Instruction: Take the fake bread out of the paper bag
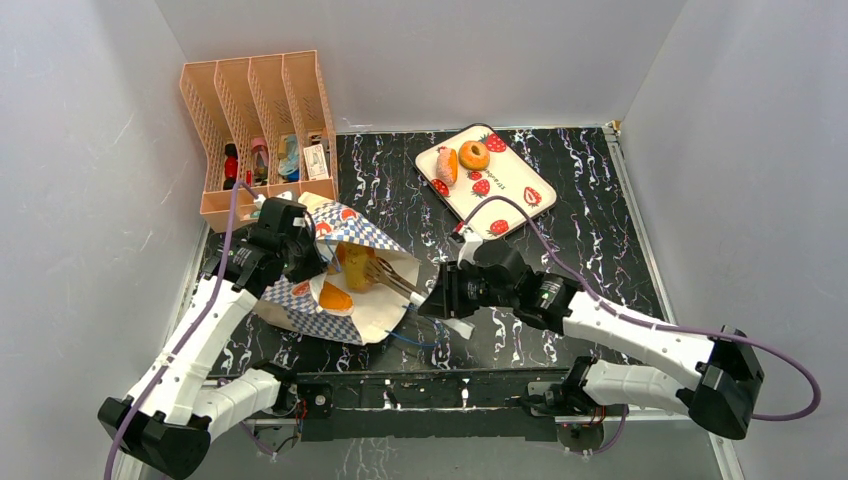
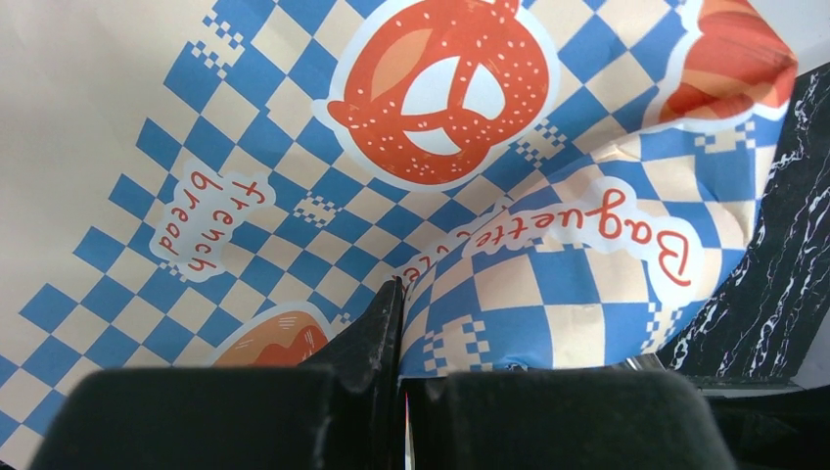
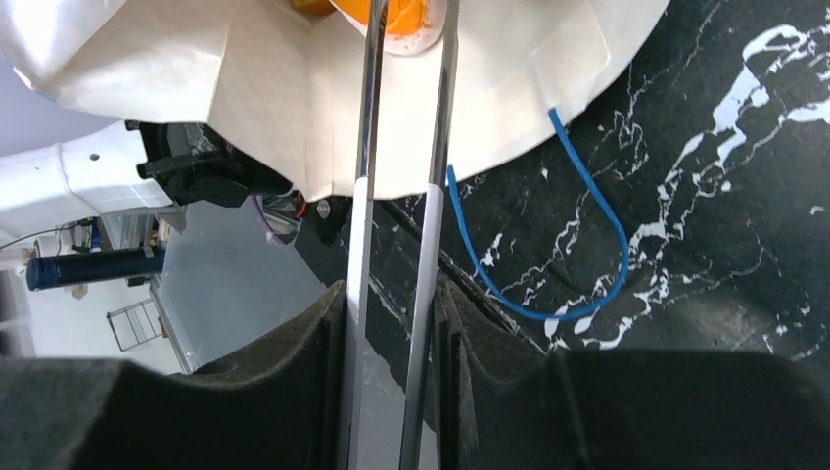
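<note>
The checkered paper bag (image 1: 320, 320) lies open toward the right, with orange fake bread (image 1: 336, 297) and a yellowish piece (image 1: 356, 266) inside. My left gripper (image 1: 318, 262) is at the bag's upper flap, where the left wrist view shows folded paper (image 2: 577, 304) over its fingers; its fingers are largely hidden there. My right gripper (image 1: 385, 268) holds a pair of tongs reaching into the bag's mouth, their tips slightly apart, over orange bread (image 3: 401, 20) in the right wrist view. Whether they touch or grip a piece I cannot tell.
A tray (image 1: 520, 200) with two bread pieces stands at back right. A tan divided rack (image 1: 210, 110) holding small items is at back left. A blue cord (image 3: 607, 225) hangs from the bag onto the marble mat. The right of the mat is clear.
</note>
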